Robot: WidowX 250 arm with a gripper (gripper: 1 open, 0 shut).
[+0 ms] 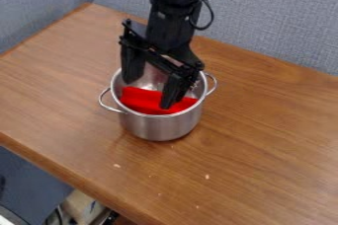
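A steel pot (158, 124) with two loop handles sits on the wooden table (258, 160). Inside it lies a red object (142, 100). My black gripper (149, 86) reaches down into the pot from above, its fingers open and spread over the red object, partly hiding it. Whether the fingertips touch it I cannot tell.
Bare tabletop surrounds the pot on the left, right and front. A grey padded wall (278, 27) stands behind the table. Dark floor and some cables show past the table's lower left edge.
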